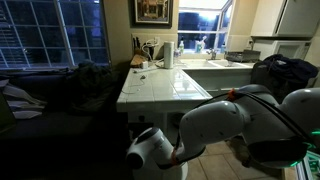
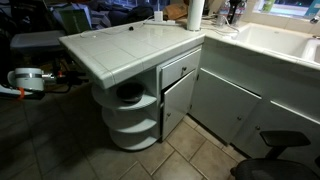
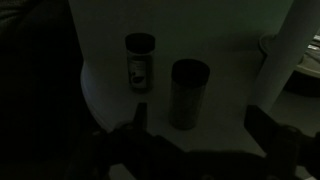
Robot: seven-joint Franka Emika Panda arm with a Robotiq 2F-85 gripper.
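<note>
Two small dark-capped jars stand upright on a pale shelf in the wrist view: a labelled jar (image 3: 139, 70) farther back on the left, and a plain-looking jar (image 3: 187, 98) nearer, in the middle. My gripper is open, its dark fingertips wide apart low in that view. The nearer jar shows in line with the gap between them, with no finger seen touching it. In exterior view 2 my gripper (image 2: 76, 78) is at the left, beside the counter's end shelves. Exterior view 1 shows the arm (image 1: 225, 125), the fingers hidden.
The white tiled counter (image 2: 140, 45) overhangs the rounded open shelves (image 2: 132, 122), with a dark bowl (image 2: 130, 92) on the upper one. A pale upright post (image 3: 285, 60) stands right of the jars. An office chair (image 2: 280, 155) is at the right.
</note>
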